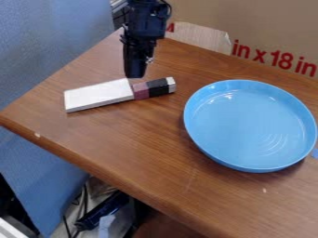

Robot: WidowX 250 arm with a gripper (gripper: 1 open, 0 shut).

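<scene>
My black gripper (137,65) hangs over the back of the wooden table, just above and behind a long flat object (99,95) with a white body and a pink and black end, lying at the left. Whether its fingers are open or shut is hard to make out. A light blue plate (248,125) sits on the right part of the table.
A cardboard box (248,28) with red print stands behind the table, and a blue padded surface (37,65) is along the left. The table's front (143,163) is bare. Below the table edge are cables and dark items.
</scene>
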